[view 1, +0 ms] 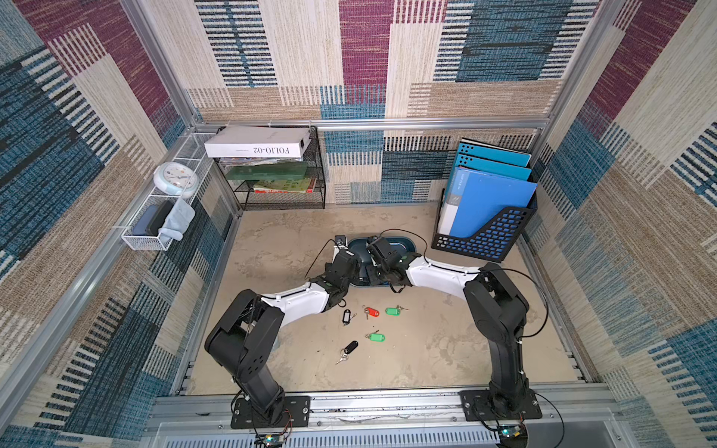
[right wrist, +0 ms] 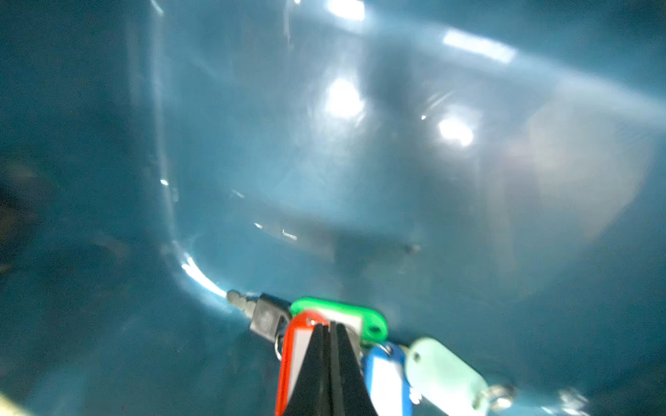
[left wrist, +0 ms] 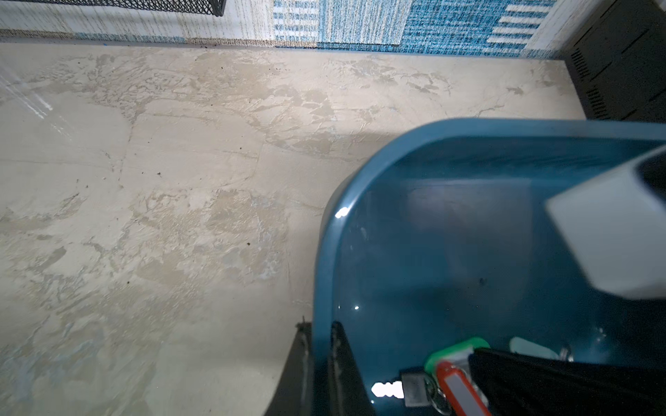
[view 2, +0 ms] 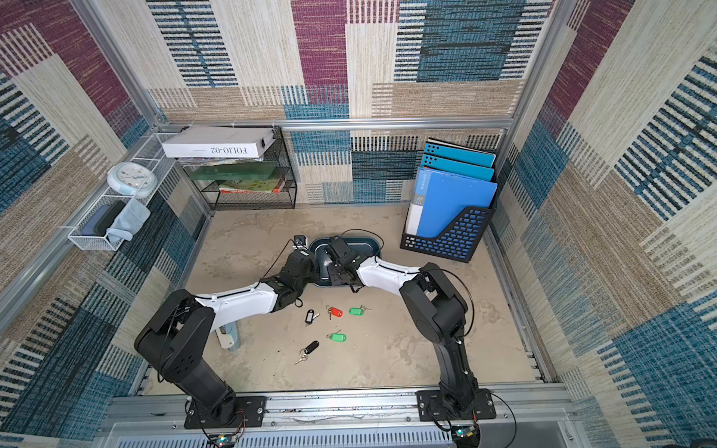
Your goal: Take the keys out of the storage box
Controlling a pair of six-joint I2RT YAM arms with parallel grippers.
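Observation:
The dark blue storage box [left wrist: 423, 133] sits mid-table, partly hidden by both arms in the top views. Its left rim is clamped by my left gripper, which is shut on it. Inside, a red key tag [right wrist: 285, 378], a green tag [right wrist: 374, 323], a blue tag [right wrist: 408, 388] and a pale green tag [right wrist: 444, 372] lie bunched together. A black-headed key [right wrist: 269, 317] rests beside them. My right gripper reaches into the box over the red tag, its fingers shut together with nothing visible between them.
On the table in front of the box lie a red tag [view 1: 372, 312], green tags [view 1: 393, 311] [view 1: 377, 337] and black tags [view 1: 351, 347] [view 1: 346, 316], with keys. A black file holder [view 1: 478, 242] stands back right, a wire shelf [view 1: 317, 175] back left.

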